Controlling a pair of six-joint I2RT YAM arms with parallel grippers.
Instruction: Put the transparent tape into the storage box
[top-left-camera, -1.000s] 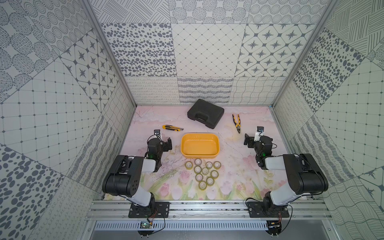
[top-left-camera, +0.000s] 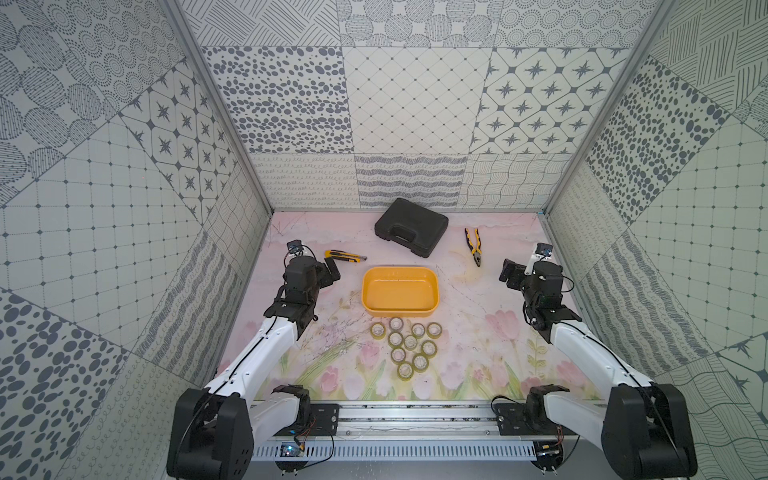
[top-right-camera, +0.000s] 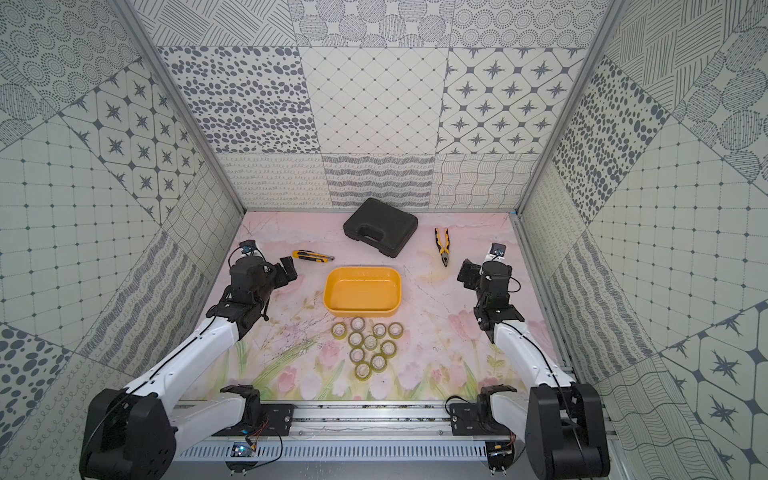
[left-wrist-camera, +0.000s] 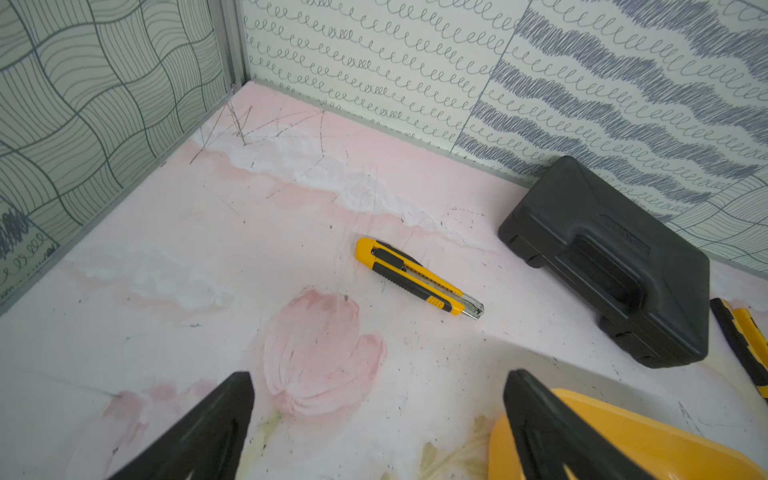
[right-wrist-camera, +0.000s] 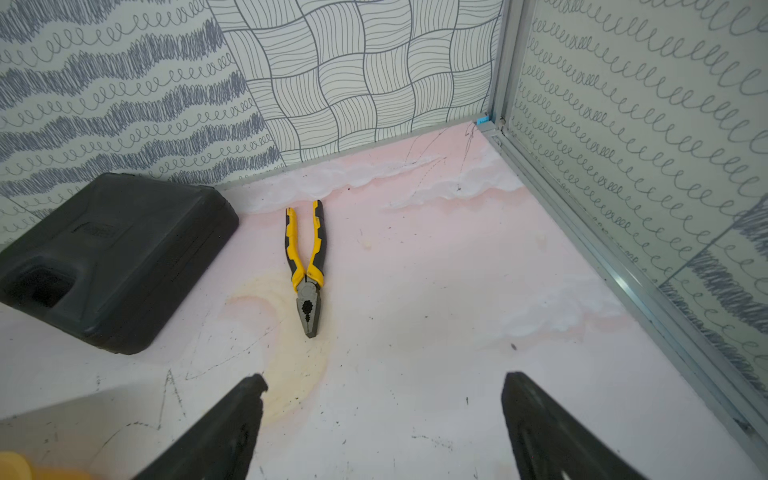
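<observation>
Several rolls of transparent tape (top-left-camera: 410, 342) lie flat on the table in front of the yellow storage box (top-left-camera: 400, 313). The box stands open at the table's middle, empty as both top views show. My left gripper is raised to the left of the box, its two dark fingers (left-wrist-camera: 212, 428) wide apart with nothing between them. On the right side, well clear of box and tape, my right gripper is likewise open and empty. Neither wrist view shows the tape; the box's corner appears in each.
A black case (top-left-camera: 411, 227) lies behind the box. A yellow utility knife (left-wrist-camera: 420, 276) is on the table near the left gripper, and pliers (right-wrist-camera: 308, 268) lie right of the case. The table is bare to the right of the tape rolls.
Both arms have swung their elbows outward and back. The left gripper has moved left and the right gripper right, both slightly farther up the view. Box and tape rolls stay put.
</observation>
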